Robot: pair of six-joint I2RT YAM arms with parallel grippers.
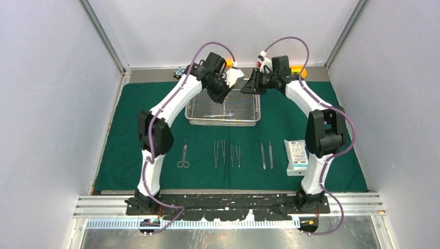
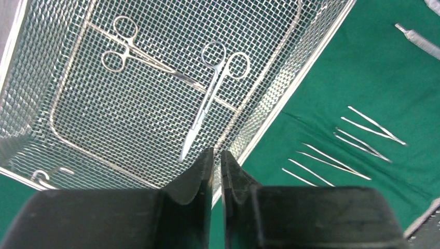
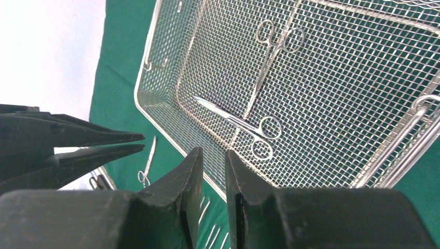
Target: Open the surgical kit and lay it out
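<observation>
Inside the wire mesh tray (image 1: 223,123) two scissor-like instruments lie flat on the floor. The nearer scissors (image 2: 203,101) rest close to the front wall with the blades pointing left in the top view. Farther back, the other scissors (image 2: 150,58) lie along the tray's middle wire. My left gripper (image 1: 220,102) hovers over the tray, its fingers parted by a narrow gap with nothing between them. Over the tray's right side is my right gripper (image 1: 243,92); its fingers (image 3: 193,174) are slightly apart and also empty.
On the green cloth (image 1: 135,129) in front lie scissors (image 1: 184,155), several tweezers (image 1: 216,154) and two slim handles (image 1: 263,155) in a row. A white labelled package (image 1: 297,155) lies at the right. Both grippers are close together over the tray.
</observation>
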